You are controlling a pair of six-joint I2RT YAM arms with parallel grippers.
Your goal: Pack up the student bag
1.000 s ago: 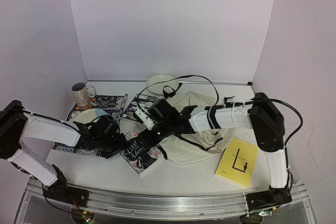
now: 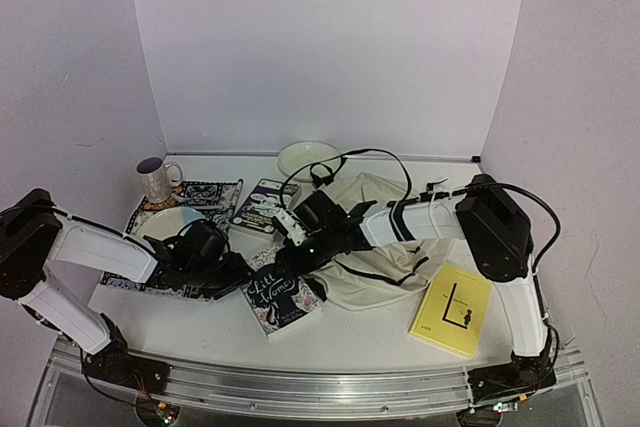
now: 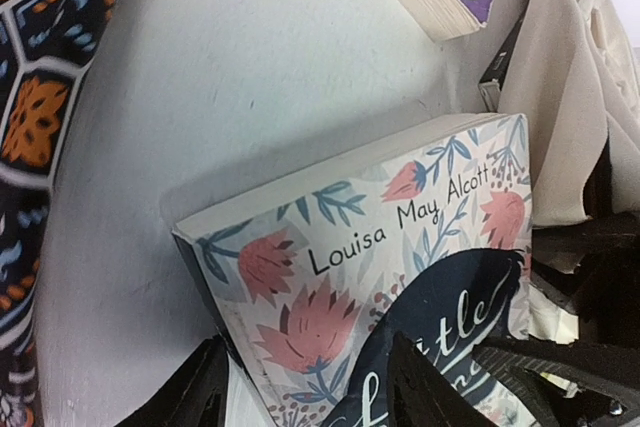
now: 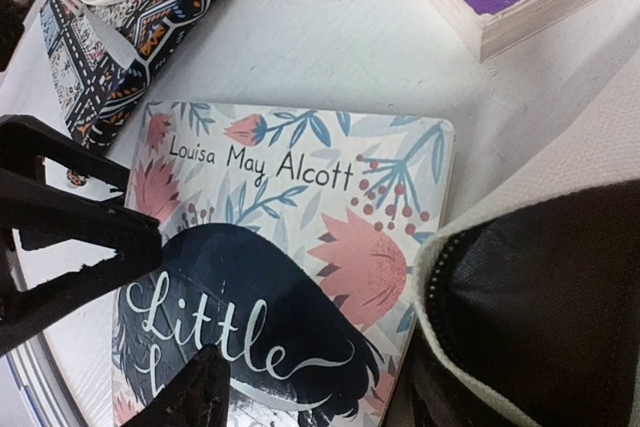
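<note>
The floral "Little Women" book (image 2: 283, 305) lies at the table's front middle, its right side close to the cream cloth bag (image 2: 372, 285). At the book's left edge is my left gripper, its fingertips well apart with one outside the edge and one over the cover. I cannot tell whether they press on it. My right gripper stands open above the book. One of its fingers is at the bag's rim (image 4: 428, 292), partly behind the fabric. The bag's dark lining shows at its mouth. A yellow book (image 2: 452, 312) lies right of the bag.
A purple-covered book (image 2: 262, 205) lies behind the floral one. On the left, a patterned cloth (image 2: 212, 194) carries a plate (image 2: 165, 222) and a mug (image 2: 156, 179). A bowl (image 2: 308, 158) stands at the back. The front left of the table is free.
The floral book has shifted to the right, towards the bag, and my left gripper has moved right with it. My right gripper has also moved slightly to the right. The yellow book is unmoved.
</note>
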